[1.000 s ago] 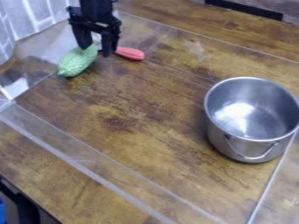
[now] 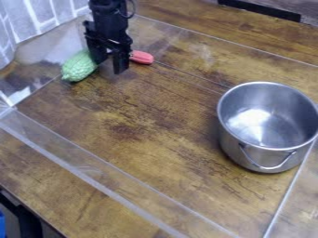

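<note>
The black gripper [image 2: 108, 58] hangs at the upper left, low over the table between a pale green ribbed vegetable-like object [image 2: 77, 67] on its left and a small pink object [image 2: 141, 58] on its right. Its fingertips reach down beside the green object; whether they are open or shut on anything cannot be made out at this size.
A large steel pot [image 2: 267, 128] stands on the right of the wooden table. Clear strips run along the table's left and lower edges. A pale crinkled backdrop is at the upper left. The middle of the table is bare.
The gripper has moved slightly lower, its fingers now reaching further down between the green and pink objects. The objects and pot look unchanged.
</note>
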